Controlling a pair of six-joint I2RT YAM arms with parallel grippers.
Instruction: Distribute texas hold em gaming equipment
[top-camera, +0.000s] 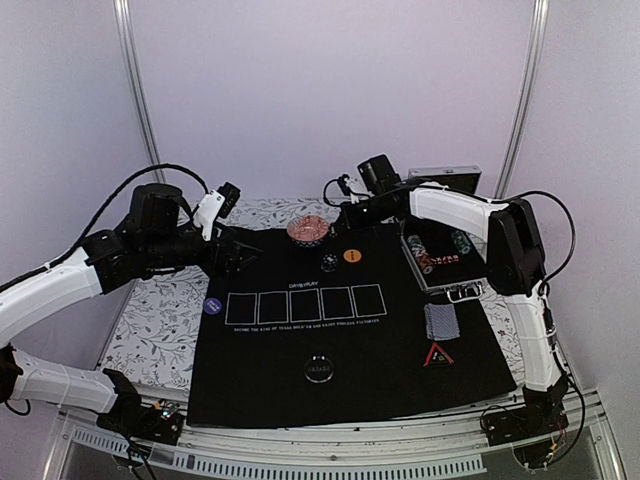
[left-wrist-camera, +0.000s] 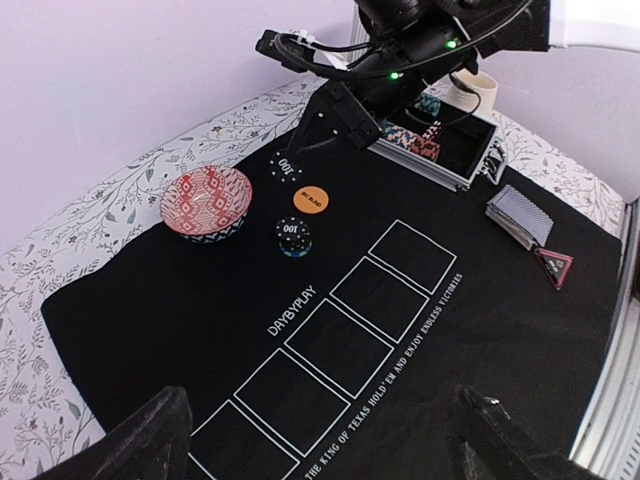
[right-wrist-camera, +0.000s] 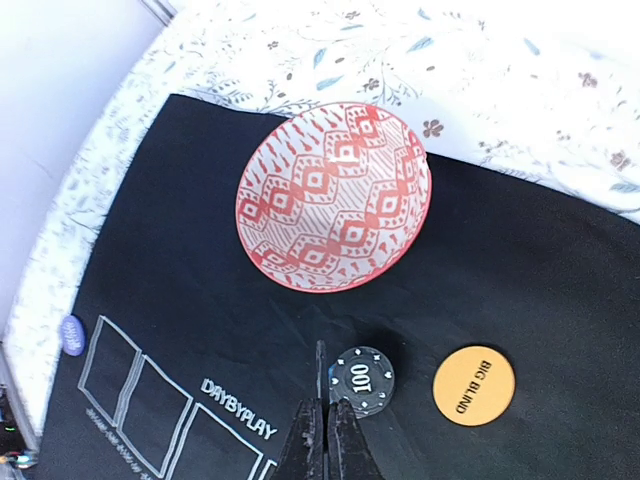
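Note:
On the black mat, a red-patterned bowl (right-wrist-camera: 333, 195) sits at the back. Near it lie a stack of black 100 chips (right-wrist-camera: 362, 380) and an orange BIG BLIND disc (right-wrist-camera: 473, 385). My right gripper is shut on a black 100 chip, raised above the area by the chips. My left gripper hangs open and empty over the mat's left side. A chip case (top-camera: 445, 260) stands at the back right, with a card deck (top-camera: 441, 321) and a red triangle marker (top-camera: 437, 355) in front of it. A blue disc (top-camera: 213, 305) lies at left.
A dealer disc (top-camera: 319, 369) lies front centre. Five printed card boxes (top-camera: 305, 304) span the middle, empty. A white cup (left-wrist-camera: 473, 88) stands beyond the case. The front of the mat is mostly clear.

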